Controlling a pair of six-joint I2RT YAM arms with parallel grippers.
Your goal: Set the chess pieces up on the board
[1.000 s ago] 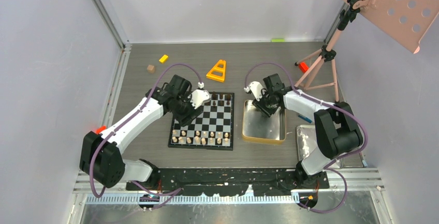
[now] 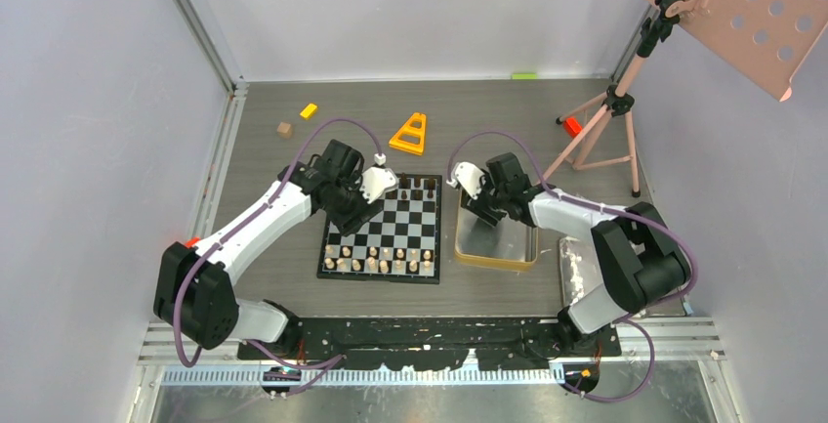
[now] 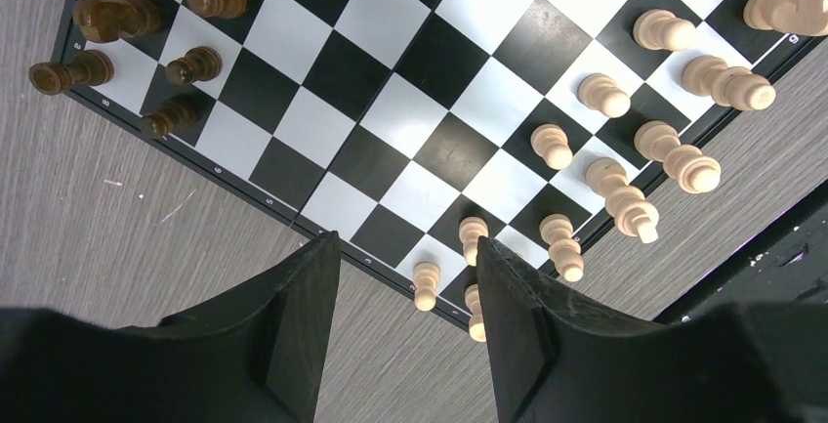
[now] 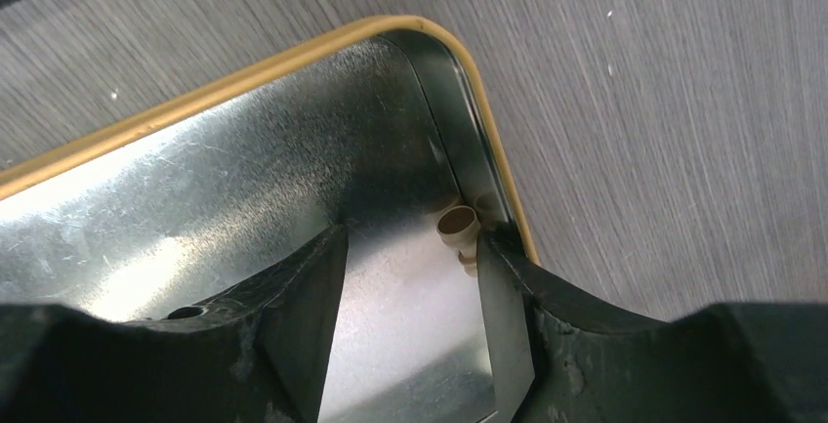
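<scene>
The checkered board (image 2: 391,226) holds light pieces along its near side and dark pieces at the far side; in the left wrist view a dark pawn (image 3: 195,65) and a light pawn (image 3: 605,96) stand on it. My left gripper hangs over the board, fingers apart with nothing between them, near a light pawn (image 3: 426,284). My right gripper is open inside the tray (image 2: 488,263), beside a small piece (image 4: 457,231) near the wall, partly hidden by a finger.
An orange triangular piece (image 2: 410,134), a yellow block (image 2: 309,111) and a wooden cube (image 2: 285,130) lie behind the board. A pink tripod (image 2: 596,140) stands at back right. A second metal tray (image 2: 576,276) lies at the right.
The right arm has shifted left and toward the front within the tray area. The left arm has moved only slightly; the pieces on the board look unchanged.
</scene>
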